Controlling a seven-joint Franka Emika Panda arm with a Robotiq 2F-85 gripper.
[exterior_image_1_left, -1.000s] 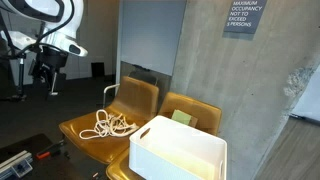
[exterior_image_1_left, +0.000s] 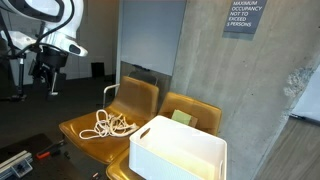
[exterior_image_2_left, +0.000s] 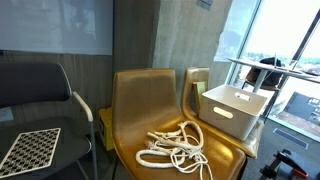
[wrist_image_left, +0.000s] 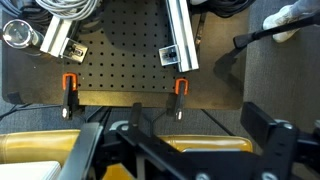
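Note:
My gripper is open in the wrist view, its two fingers wide apart with nothing held between them. Below it lies a dark perforated work surface (wrist_image_left: 122, 45). In exterior view 1 the white arm (exterior_image_1_left: 52, 28) stands raised at the left, clear of the chairs. A bundle of white rope (exterior_image_1_left: 108, 125) lies loosely coiled on one brown chair seat (exterior_image_2_left: 155, 176). Beside it, a white box (exterior_image_1_left: 178, 150) rests on the second chair, and its inside appears empty where visible. A greenish-tan block-like item (exterior_image_1_left: 184, 118) shows behind the box against the backrest.
A dark chair (exterior_image_2_left: 85, 110) with a checkered panel (exterior_image_2_left: 30, 150) stands left of the brown chairs. Around the work surface in the wrist view are metal brackets (wrist_image_left: 180, 35), coiled cable (wrist_image_left: 68, 8) and a glass jar (wrist_image_left: 18, 34).

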